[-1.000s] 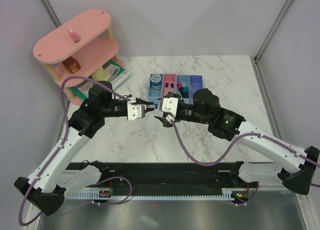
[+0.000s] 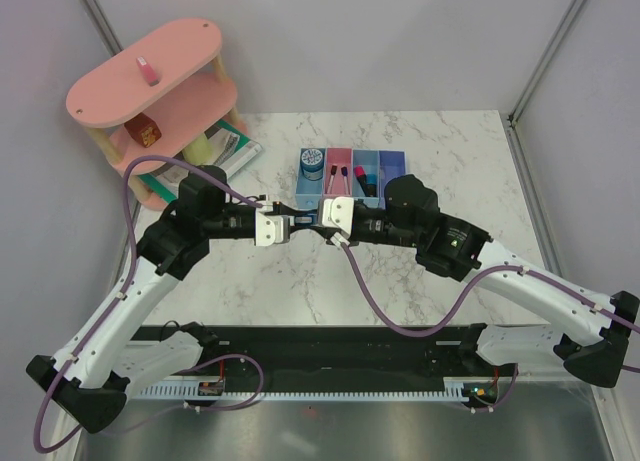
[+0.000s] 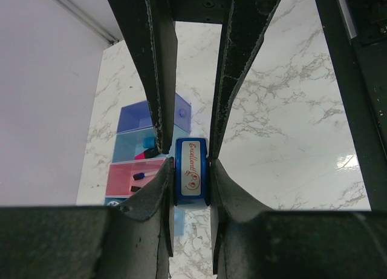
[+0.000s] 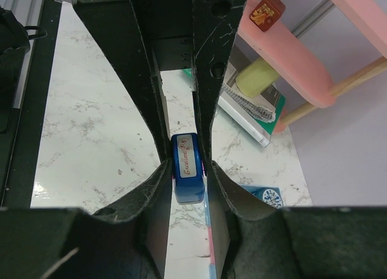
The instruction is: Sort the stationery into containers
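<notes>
My two grippers meet at the centre of the top view, left gripper (image 2: 296, 221) and right gripper (image 2: 322, 221). Between them is a small blue eraser with a white "Excellent" label, also seen in the right wrist view as a blue block (image 4: 187, 164). Fingertips of both grippers are at the block; which of them grips it firmly I cannot tell. Behind, a divided organiser (image 2: 393, 166) has blue and pink compartments holding a round tin (image 2: 312, 164) and several pens or markers.
A pink tiered shelf (image 2: 140, 61) at back left holds a pink item, a brown box, a yellow cylinder (image 4: 257, 77) and books. The marble table (image 2: 470, 151) is clear at the right and front.
The right gripper has moved slightly left onto the blue block, closing the gap to the left gripper, which has shifted very little.
</notes>
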